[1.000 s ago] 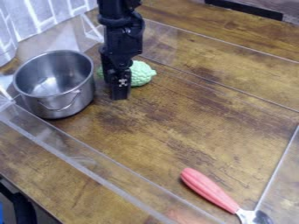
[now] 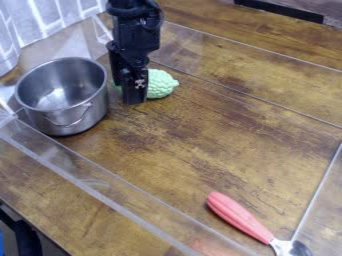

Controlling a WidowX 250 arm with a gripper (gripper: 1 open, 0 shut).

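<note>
My black gripper [image 2: 132,88] hangs at the upper left, just right of a steel pot [image 2: 60,110] that stands on the wooden table [image 2: 214,120]. A light green bumpy object [image 2: 156,83], like a toy vegetable, lies behind the gripper and partly hidden by it. Whether the fingers are open or shut is unclear against the dark body.
A pink-handled utensil [image 2: 245,220] lies at the front right, its metal end at the frame edge. Clear plastic edges run along the left and right of the work area. The middle and right of the table are otherwise free.
My gripper has shifted slightly to the left and up, toward the pot. The other things look unmoved.
</note>
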